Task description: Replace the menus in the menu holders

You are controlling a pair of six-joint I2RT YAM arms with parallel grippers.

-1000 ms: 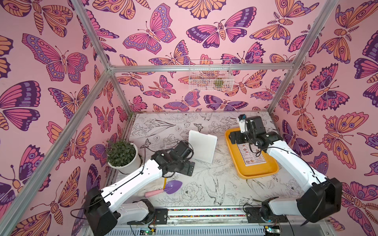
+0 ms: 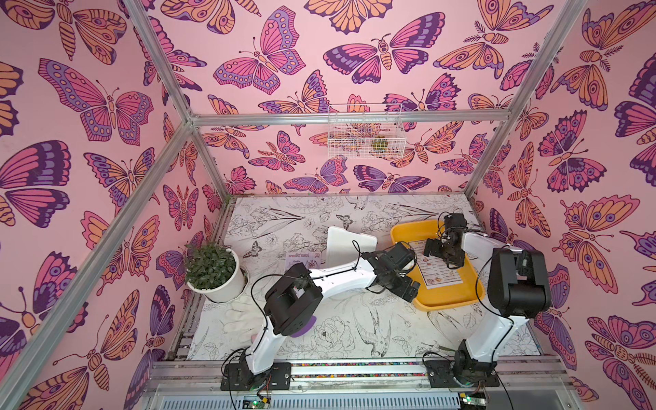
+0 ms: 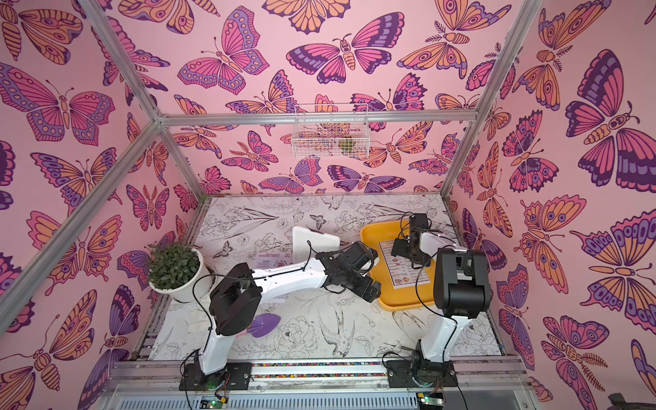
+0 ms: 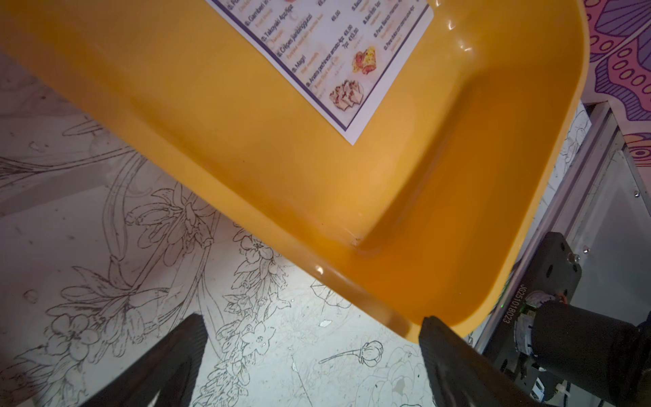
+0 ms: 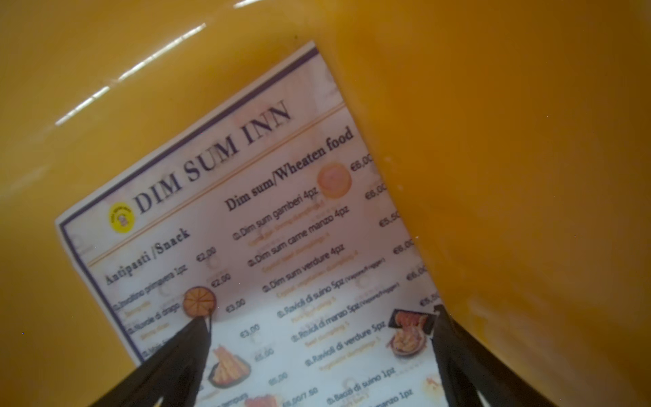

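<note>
A white menu (image 5: 271, 237) headed "DIM SUM INN" lies flat in the yellow tray (image 4: 284, 156). My right gripper is open above it, the printed sheet showing between the fingers with nothing gripped. At the tray's left rim, my left gripper is open and empty; the tray's near corner comes close to one of its fingers. The white menu holder (image 2: 341, 244) lies on the table left of the tray, its near part hidden behind the left arm in the top left view. A purple-printed sheet (image 3: 272, 260) lies left of it, partly covered by that arm.
A potted plant (image 2: 214, 271) stands at the table's left edge. A trowel with a purple blade (image 3: 263, 324) lies near the front left. The back of the table and the front middle are clear.
My left gripper has moved right, from left of the white holder to the tray's edge. My right gripper has come down over the menu in the tray.
</note>
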